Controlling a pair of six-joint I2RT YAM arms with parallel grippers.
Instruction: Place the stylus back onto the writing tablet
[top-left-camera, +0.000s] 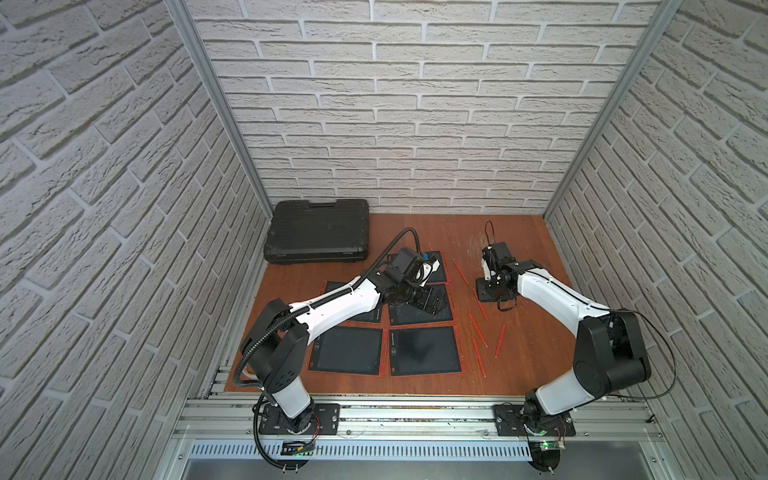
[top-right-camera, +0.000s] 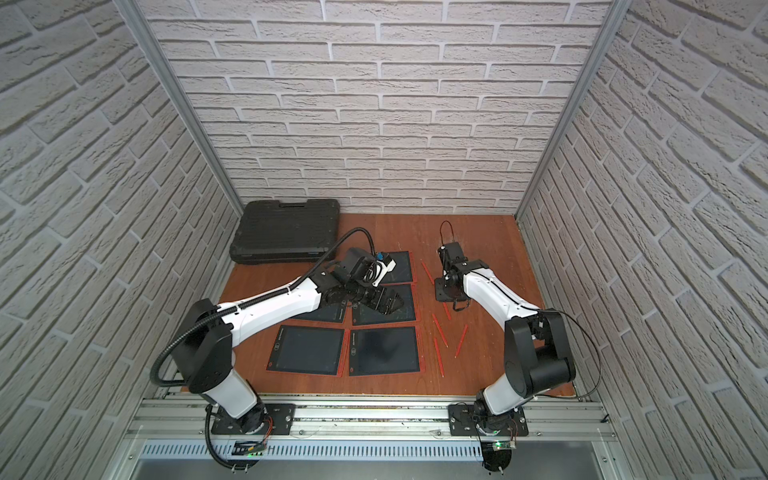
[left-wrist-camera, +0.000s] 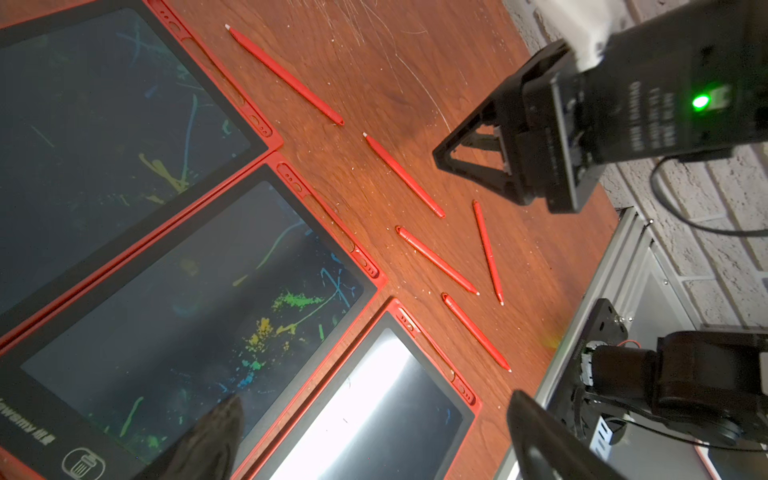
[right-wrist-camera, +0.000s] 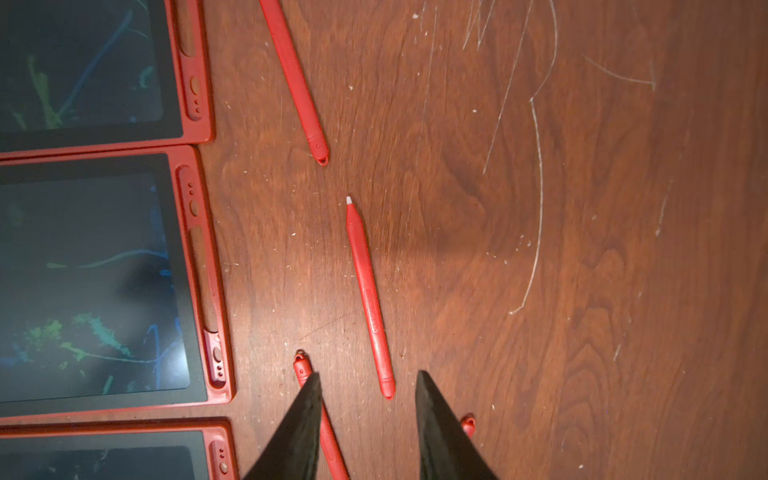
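Several red styluses lie loose on the wood right of the writing tablets (top-left-camera: 424, 350), which have red frames with empty side slots. A middle stylus (right-wrist-camera: 367, 296) is centred below my right gripper, whose fingertips are apart with nothing held; it hovers above the table. Another stylus (right-wrist-camera: 296, 76) lies farther back. My left gripper hangs open and empty over the middle tablets, its blurred fingers at the bottom of the left wrist view.
A black case (top-left-camera: 316, 228) sits at the back left. Bare table (right-wrist-camera: 608, 240) is right of the styluses. Brick walls enclose the sides and back.
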